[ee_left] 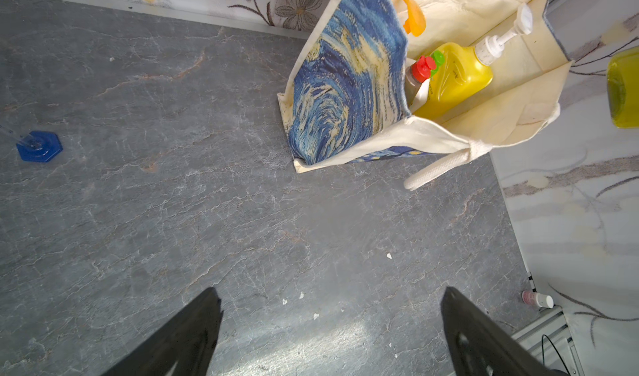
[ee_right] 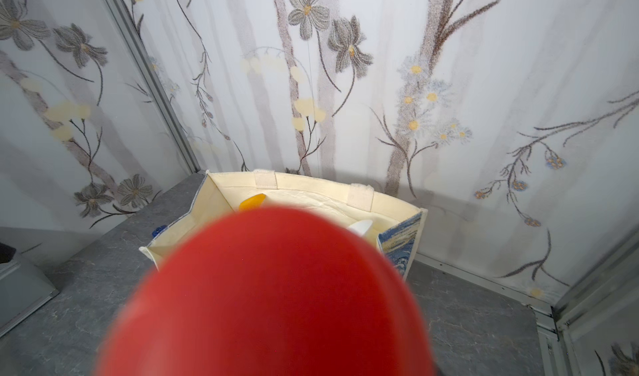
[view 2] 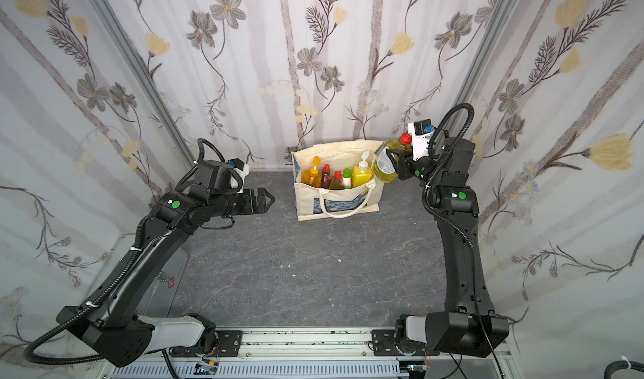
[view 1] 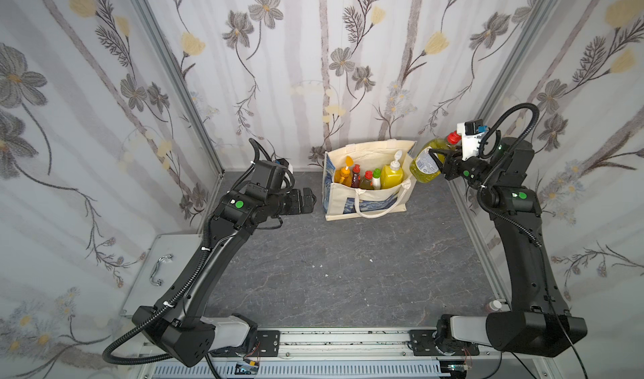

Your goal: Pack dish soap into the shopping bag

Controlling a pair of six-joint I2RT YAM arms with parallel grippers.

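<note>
The canvas shopping bag [view 1: 349, 201] stands upright at the back middle, holding several bottles, among them a yellow pump bottle [view 1: 392, 176]. My right gripper [view 1: 439, 161] is shut on a large yellow-green dish soap bottle [view 1: 426, 167] with a red cap [ee_right: 266, 296], lifted at a tilt beside the bag's right end, level with its rim or above. The red cap fills the lower middle of the right wrist view. My left gripper [view 1: 310, 201] is open and empty, left of the bag; its fingers frame bare counter in the left wrist view.
The grey counter [view 1: 355, 265] is clear in front of the bag. A small blue object [ee_left: 40, 146] lies on it in the left wrist view. Patterned walls close in at back and sides; a small bottle [ee_left: 535, 298] is by the front-right edge.
</note>
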